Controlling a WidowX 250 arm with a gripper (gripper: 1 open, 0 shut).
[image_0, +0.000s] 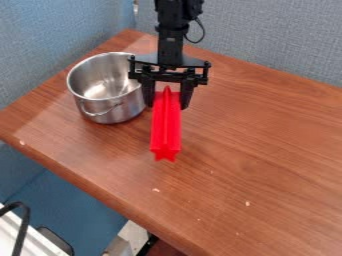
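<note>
My black gripper (167, 88) reaches down over the wooden table, shut on the upper end of a long red ridged object (166, 125). That object points toward the front of the table, just right of a steel pot (104, 100). Whether its lower end rests on the table or hangs just above it, I cannot tell.
The wooden table (254, 170) has wide free room to the right and front. Grey padded walls stand behind and to the left. A blue floor area with some white and black items lies beyond the front left edge.
</note>
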